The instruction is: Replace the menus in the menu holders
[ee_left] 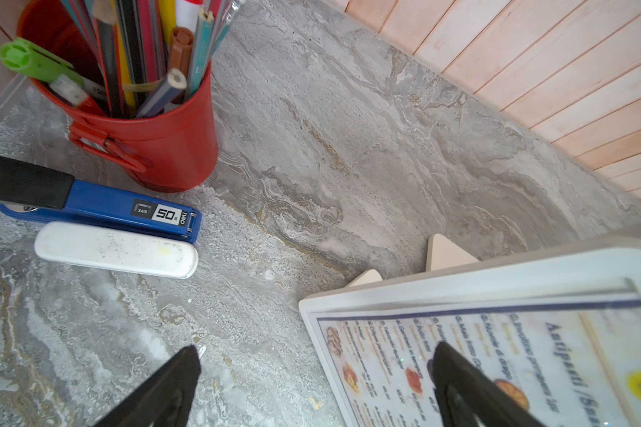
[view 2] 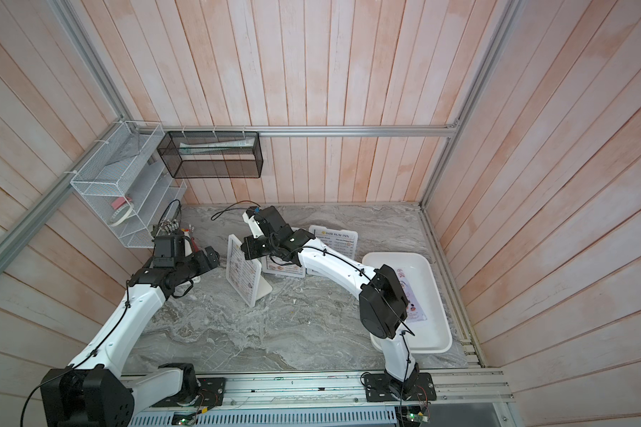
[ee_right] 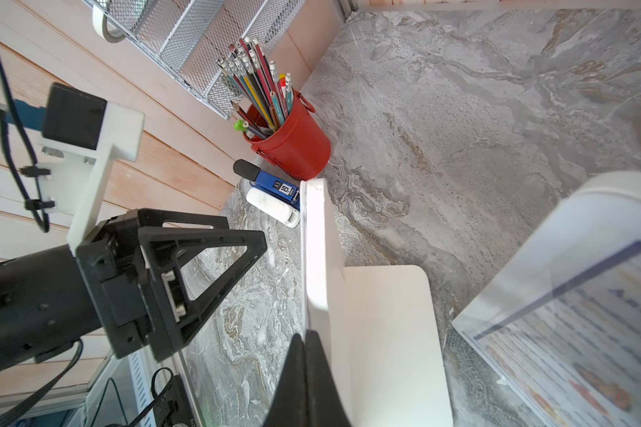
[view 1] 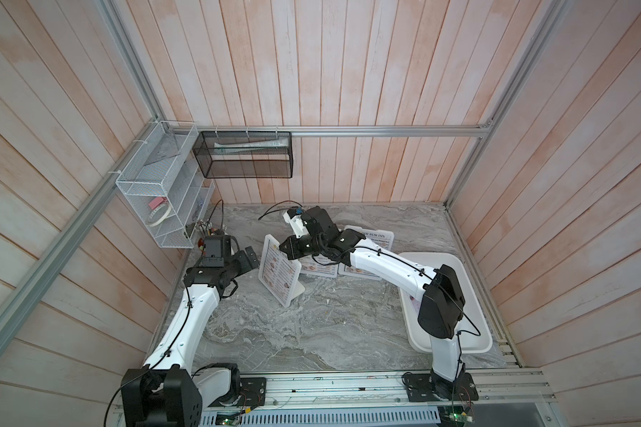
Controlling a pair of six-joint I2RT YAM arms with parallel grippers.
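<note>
A white menu holder (view 1: pixel 279 272) stands upright on a flat foot at mid-left, its menu (ee_left: pixel 470 356) facing my left gripper. That gripper is open, left of the holder, with nothing between its fingers. My right gripper is shut, its tips at the holder's panel edge (ee_right: pixel 317 242); no menu shows between the fingers, and whether they touch the panel I cannot tell. A second menu holder (ee_right: pixel 584 313) stands to the right, partly behind the right arm. Another (view 2: pixel 334 240) stands beyond it, further right.
A white tray (view 2: pixel 438 306) with a purple sheet (view 2: pixel 411 295) lies at the right. Near the left wall are a red pencil bucket (ee_left: pixel 167 153), a blue stapler (ee_left: pixel 121 206) and a white case (ee_left: pixel 114 249). Front counter is clear.
</note>
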